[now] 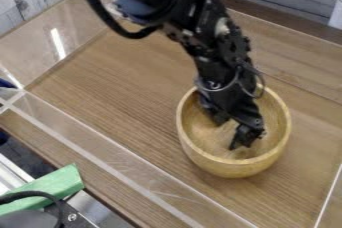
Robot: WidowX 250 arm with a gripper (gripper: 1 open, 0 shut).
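A light wooden bowl (207,157) stands on the table at the right of the view. My black gripper (235,130) reaches down from the top into the bowl, its fingers low inside it and apart. I cannot make out anything held between them; the bowl's floor is partly hidden by the gripper.
The wooden table (114,87) is clear to the left of the bowl. A transparent edge strip runs along the left and front. A green object (40,187) lies at the lower left, and a pale wall stands at the back.
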